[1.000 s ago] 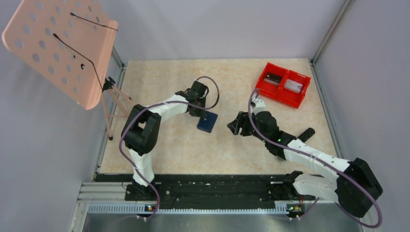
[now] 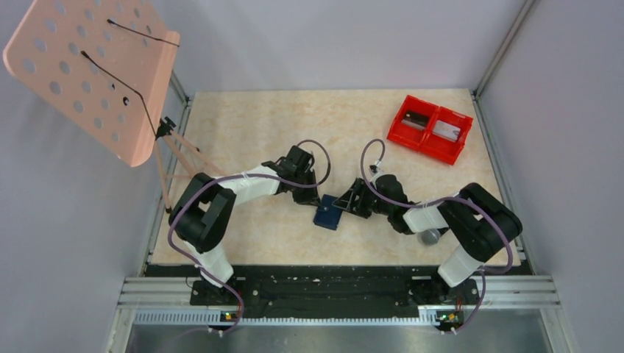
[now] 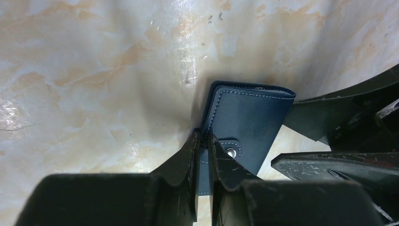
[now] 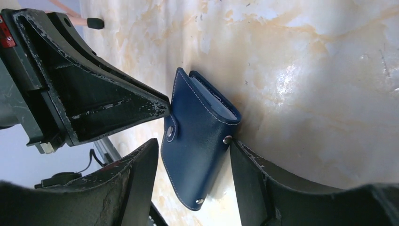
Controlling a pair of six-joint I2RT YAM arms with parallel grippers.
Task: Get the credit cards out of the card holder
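The navy card holder (image 2: 328, 213) is near the middle of the table, between the two arms. It has white stitching and a snap flap, and pale layers show along its open edge (image 4: 217, 98). My left gripper is shut on the holder's edge beside the flap. From the other side reaches my right gripper, its fingers part open, one finger (image 4: 143, 162) on either side of the holder in the right wrist view. The right finger's tip is at or very close to the holder's edge; firm contact cannot be told.
At the back right stands a red two-compartment box (image 2: 435, 126), with a dark card (image 2: 416, 119) in the left part and a light card (image 2: 446, 130) in the right. A clear round object (image 2: 430, 237) sits by the right arm. Back-centre table space is free.
The left gripper has brought the holder toward the front and slightly right. My right gripper has come left, from a clear gap to overlapping the holder's right side.
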